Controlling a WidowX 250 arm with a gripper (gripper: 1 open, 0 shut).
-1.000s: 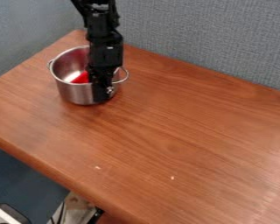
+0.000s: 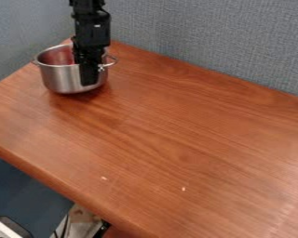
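Observation:
A steel pot (image 2: 63, 80) with side handles stands at the back left of the wooden table, near its left corner. My black gripper (image 2: 89, 72) is over the pot's right side, reaching down at the rim and right handle. Whether its fingers are shut on the rim cannot be told. A bit of red (image 2: 57, 57) shows inside the pot, mostly hidden.
The wooden table (image 2: 177, 139) is clear to the right and front. A grey padded wall (image 2: 226, 37) runs along the back. The floor with cables lies beyond the left edge.
My gripper and the pot have moved left and toward the back. The pot's red content shows less now.

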